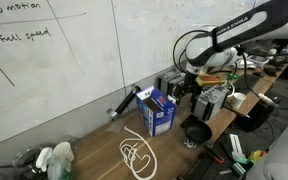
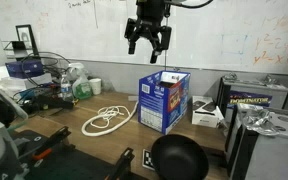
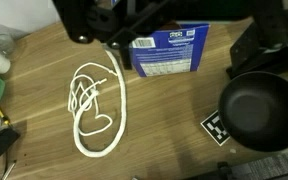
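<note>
My gripper [image 2: 144, 52] hangs above the table with its fingers spread apart, nothing between them. Below it stands a blue cardboard box [image 2: 162, 104], its top open and something inside that I cannot make out. The box [image 3: 169, 52] also shows under the dark, blurred fingers in the wrist view. A black pan [image 2: 179, 158] rests on the table in front of the box, apart from the gripper; the wrist view shows the pan [image 3: 261, 112] empty. A white rope or cable [image 3: 121, 110] lies in loose loops beside the box.
Grey metal appliances [image 2: 269, 145] crowd the right side, beside a white carton [image 2: 207, 112]. Bottles [image 2: 81, 83] and clutter fill the far left. A small checkered card [image 3: 215, 128] lies beside the pan. Bare wood [image 3: 164, 125] shows between rope and pan. A whiteboard [image 1: 54, 70] stands behind.
</note>
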